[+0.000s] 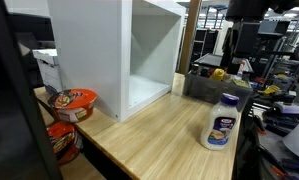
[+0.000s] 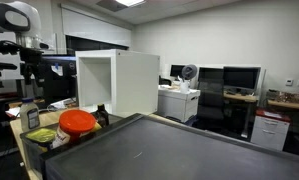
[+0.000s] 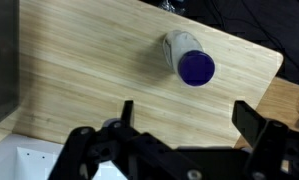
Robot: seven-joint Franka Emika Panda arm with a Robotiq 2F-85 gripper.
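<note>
A white bottle (image 1: 220, 124) with a dark blue lid and a blue label stands upright on the wooden table, near its right edge. From above, its lid (image 3: 196, 68) shows beyond the fingertips in the wrist view. My gripper is open, its two dark fingers wide apart and only bare tabletop showing between them. It hangs well above the table, clear of the bottle. In exterior view 2 the bottle (image 2: 29, 116) stands low on the left, below the arm.
A white open-fronted box (image 1: 104, 60) stands on the table. Red bowls (image 1: 72, 103) sit at the left, one on the table and another lower down. A grey bin (image 1: 204, 87) holding several items is behind. Bare wood (image 1: 154, 130) lies left of the bottle.
</note>
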